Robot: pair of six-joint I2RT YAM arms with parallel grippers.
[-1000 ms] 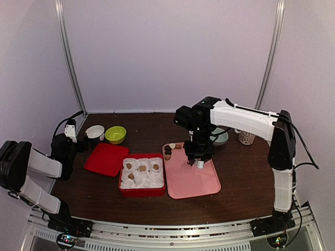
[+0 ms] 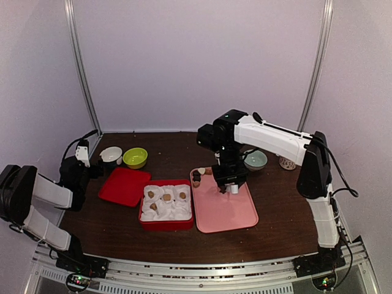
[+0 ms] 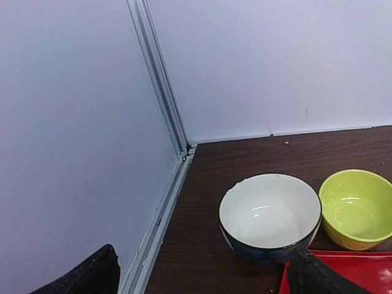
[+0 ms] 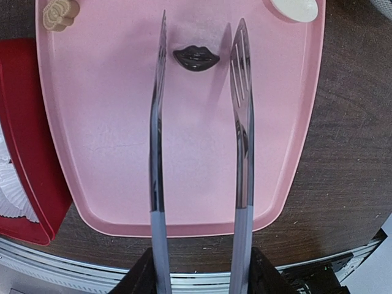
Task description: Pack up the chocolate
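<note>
The red box (image 2: 166, 223) with white paper cups holds several light chocolates. The pink tray (image 2: 223, 217) bears several chocolates at its back left. In the right wrist view a dark lip-shaped chocolate (image 4: 196, 58) lies between the fingertips of my open right gripper, with a pale chocolate (image 4: 60, 13) at the upper left and a white piece (image 4: 295, 7) at the upper right. My left gripper (image 2: 98, 168) is open at the left edge, away from the box, with nothing between its fingers.
A red lid (image 2: 124, 187) lies left of the box. A white bowl (image 3: 269, 214) and a green bowl (image 3: 355, 208) stand at the back left; a pale bowl (image 2: 257, 160) and a patterned cup (image 2: 288, 163) stand behind the tray. The front table strip is clear.
My right arm has shifted slightly to the left over the pink tray in the top view. The left arm and the box look unchanged.
</note>
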